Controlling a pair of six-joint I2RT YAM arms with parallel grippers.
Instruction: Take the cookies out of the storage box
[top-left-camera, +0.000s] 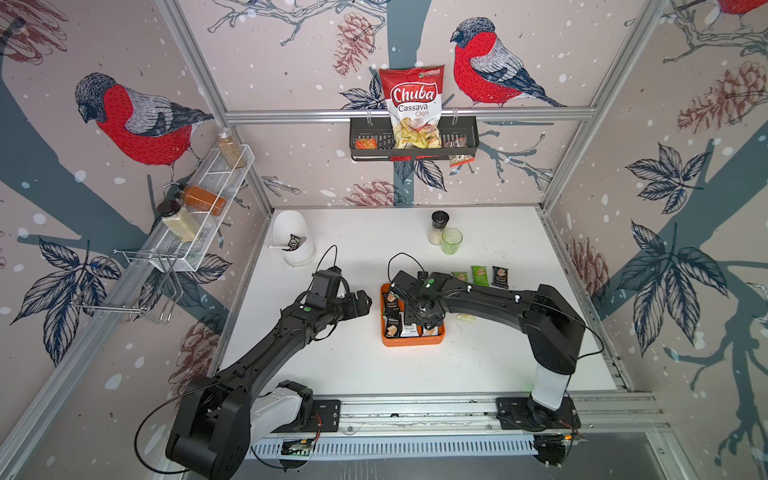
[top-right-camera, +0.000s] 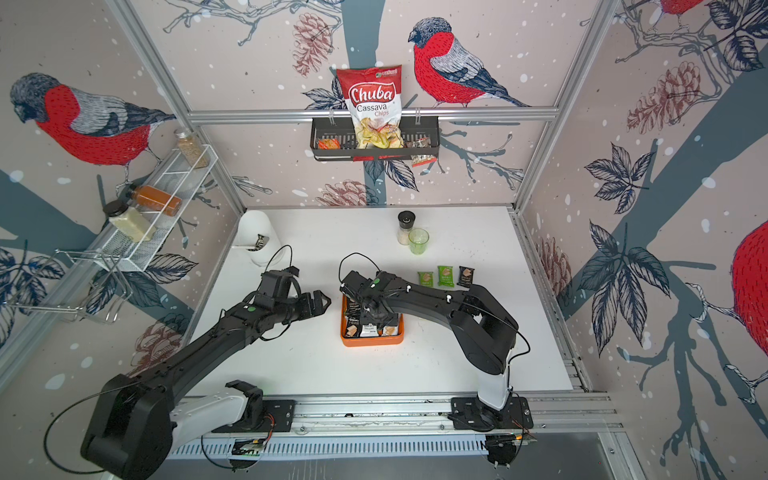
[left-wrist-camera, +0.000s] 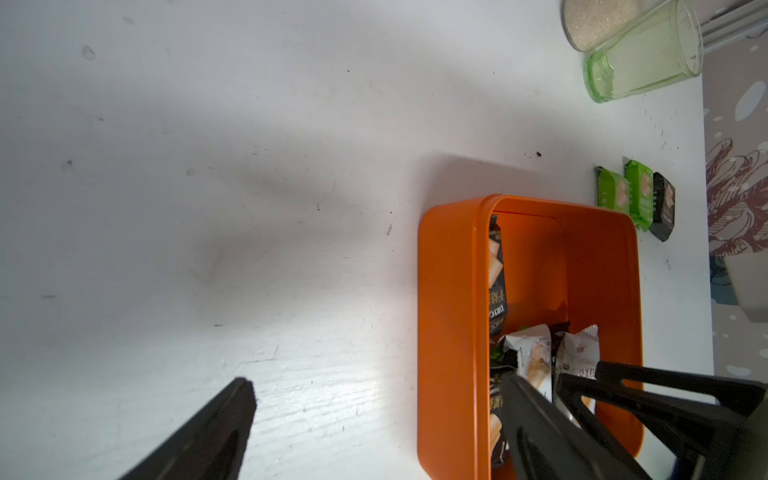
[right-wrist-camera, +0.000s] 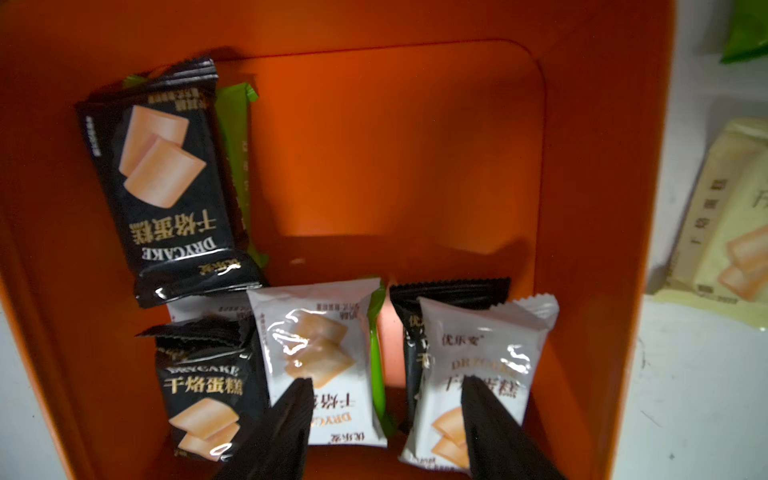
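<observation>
The orange storage box (top-left-camera: 413, 341) stands mid-table. Wrapped cookies lie in it: a black packet (right-wrist-camera: 168, 184) at upper left, another black packet (right-wrist-camera: 208, 392) below it, a white packet (right-wrist-camera: 320, 360) in the middle, a second white packet (right-wrist-camera: 488, 352) at right over a black one. Green wrapper edges show among them. My right gripper is over the box with its fingers apart, fingertips in front of the two white packets and no packet held between them. My left gripper stands open beside the box's left wall, empty.
Outside the box lie a yellow packet (right-wrist-camera: 728, 224), green packets (top-left-camera: 479, 275) and a black packet (top-left-camera: 500, 277). Behind stand a green glass (top-left-camera: 451, 241) and a jar (top-left-camera: 437, 229); a white container (top-left-camera: 294, 238) is back left. The front table area is clear.
</observation>
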